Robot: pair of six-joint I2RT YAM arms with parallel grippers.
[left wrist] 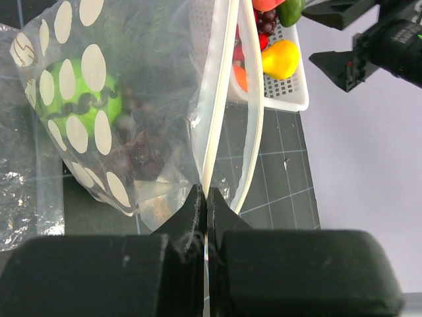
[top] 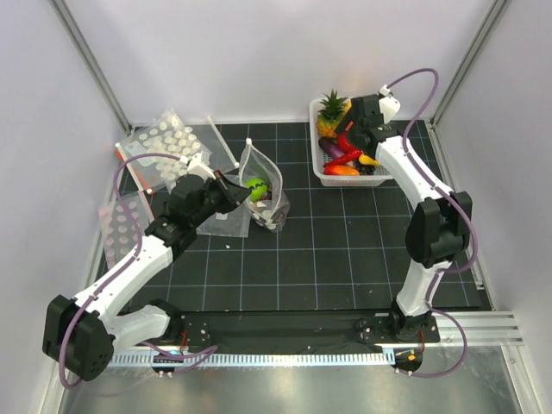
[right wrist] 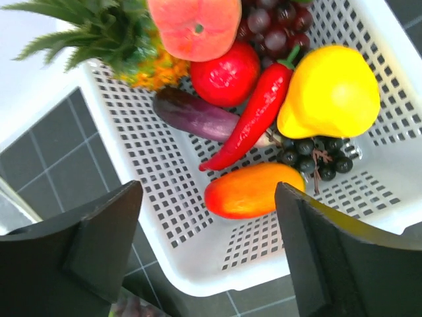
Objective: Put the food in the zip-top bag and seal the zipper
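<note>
A clear zip top bag [top: 274, 213] with white dots stands with its mouth spread, a green striped item [top: 257, 188] and something dark inside. My left gripper is shut on the bag's zipper edge [left wrist: 216, 125]. Over the white basket [right wrist: 155, 228], my right gripper stands open and empty. Its fingers frame an orange oblong item [right wrist: 250, 190] lying below them. Close by lie a red chili [right wrist: 257, 112], an eggplant [right wrist: 191, 113], a yellow pear [right wrist: 333, 92] and dark grapes [right wrist: 313, 157].
A pineapple [right wrist: 142, 43], a peach [right wrist: 198, 30], a red round fruit [right wrist: 224, 76] and red grapes [right wrist: 273, 30] fill the basket's far part. More dotted bags [top: 164, 147] lie flat at the left. The dark tiled table [top: 319, 250] is clear in the middle.
</note>
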